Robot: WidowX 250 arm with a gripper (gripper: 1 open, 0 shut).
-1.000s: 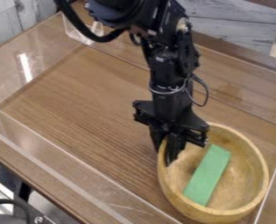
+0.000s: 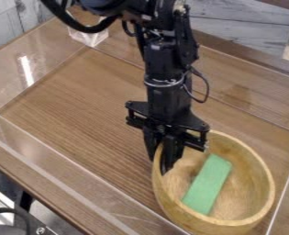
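Observation:
My black gripper (image 2: 169, 152) is over the left rim of an oval tan bowl (image 2: 261, 207), shut on that rim with its fingertips at the upper left of the bowl. A light green rectangular block (image 2: 205, 190) lies tilted lengthwise inside the bowl. The exact grip of the fingertips is partly hidden by the dark gripper body.
The wooden table (image 2: 67, 128) is largely clear to the left and behind. A white object (image 2: 88, 27) stands at the back left. A black cable shows at the lower left corner.
The arm has shifted slightly left, and the bowl has moved left and a little down in view with it, the green block along with it.

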